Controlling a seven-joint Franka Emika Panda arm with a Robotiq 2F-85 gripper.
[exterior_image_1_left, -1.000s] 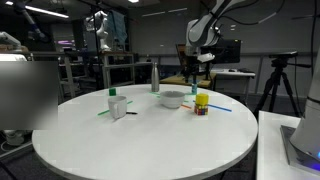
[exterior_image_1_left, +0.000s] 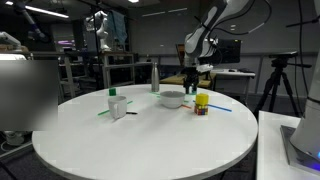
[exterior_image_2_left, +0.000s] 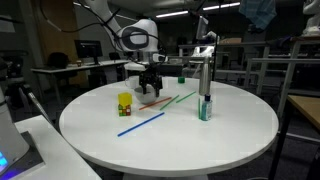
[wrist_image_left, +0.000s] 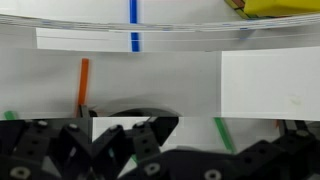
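My gripper (exterior_image_2_left: 148, 92) hangs fingers-down over the back part of the round white table (exterior_image_2_left: 240, 130), with its fingers parted and nothing visible between them. In exterior view 2 it overlaps a pale bowl (exterior_image_2_left: 136, 84); contact cannot be judged. The other exterior view shows the gripper (exterior_image_1_left: 189, 85) behind and right of that bowl (exterior_image_1_left: 172, 100). A yellow block-like object (exterior_image_1_left: 202, 104) stands nearer the front. Bands break up the wrist view, where part of a blue marker (wrist_image_left: 134, 18) and an orange marker (wrist_image_left: 83, 82) appear.
A white mug (exterior_image_1_left: 117, 107) stands left of the bowl. A tall metallic bottle (exterior_image_2_left: 205, 76) and a small blue-green bottle (exterior_image_2_left: 205, 109) stand upright. Green markers (exterior_image_2_left: 168, 116) and a blue marker (exterior_image_2_left: 141, 124) lie flat. The table's front is clear.
The arm has come down and forward over the table, bringing my gripper lower and nearer the bowl. The objects on the table look unmoved.
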